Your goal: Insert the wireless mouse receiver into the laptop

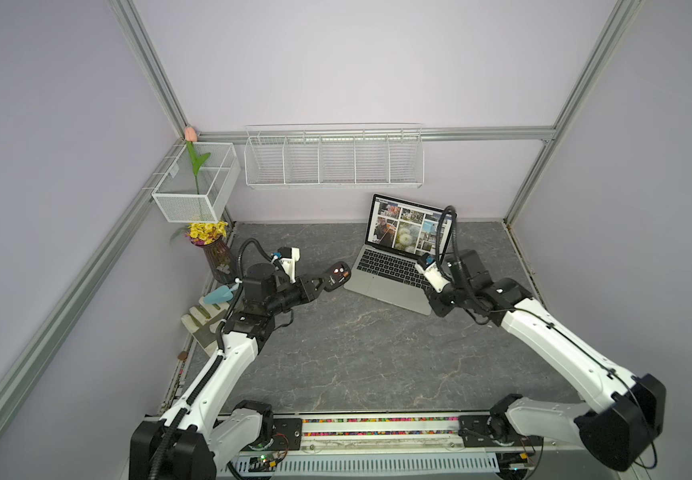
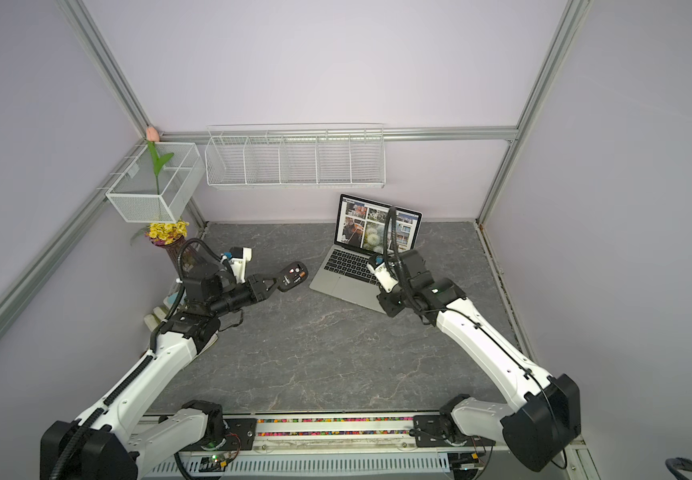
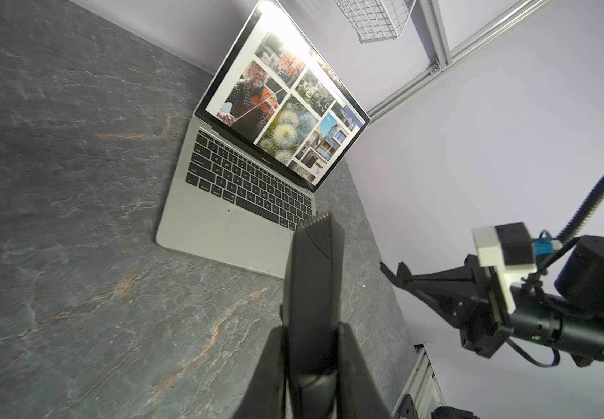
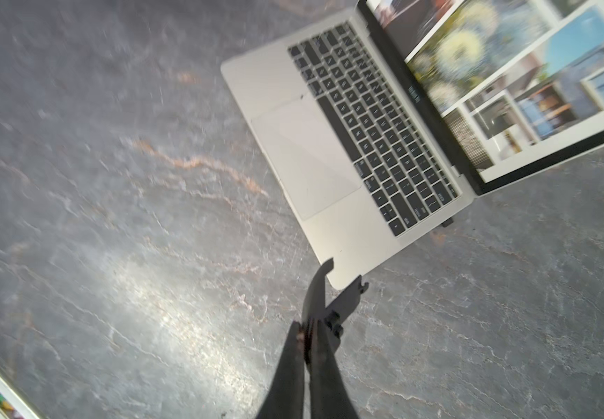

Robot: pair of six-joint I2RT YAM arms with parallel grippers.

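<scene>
The black mouse (image 1: 338, 275) is gripped by my left gripper, its underside showing orange and white bits in the top left view. In the left wrist view the mouse stands edge-on, with small teeth along its far end. My right gripper is shut on a thin, curved black piece (image 4: 318, 296) with small knobs, perhaps a mouse cover, above the front right corner of the open laptop (image 4: 310, 157). A small dark piece (image 4: 447, 222) sticks out of the laptop's right side near the hinge; whether it is the receiver, I cannot tell.
Flowers in a vase (image 1: 216, 257) and a pale slotted block (image 1: 202, 324) stand at the left. White wire baskets (image 1: 334, 157) hang on the back wall. Bare table (image 1: 346, 360) lies in front of the laptop.
</scene>
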